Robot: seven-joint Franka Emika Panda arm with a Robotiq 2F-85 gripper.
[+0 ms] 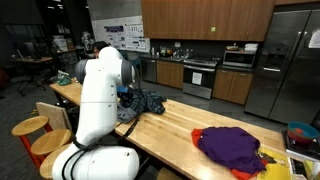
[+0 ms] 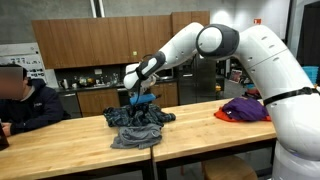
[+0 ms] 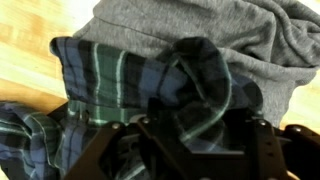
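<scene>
A dark blue, green and white plaid cloth [image 3: 100,80] lies crumpled on the wooden table, with a grey cloth [image 3: 245,35] against and partly under it. In exterior view 2 the plaid cloth [image 2: 172,114] is behind the grey one [image 2: 137,137]. My gripper [image 2: 136,98] points down low over the plaid heap. The wrist view has the gripper along the bottom edge, a raised bunch of plaid fabric standing between its dark fingers. Whether they press on that fabric is too dark to tell. In exterior view 1 the arm partly hides the plaid cloth [image 1: 152,103].
A purple cloth [image 1: 230,147] with red and yellow items lies at the table's near right. Beyond it stands a teal bowl [image 1: 300,128]. A person [image 2: 32,102] sits by the table's left side. Bare table [image 1: 180,122] separates the cloth heaps.
</scene>
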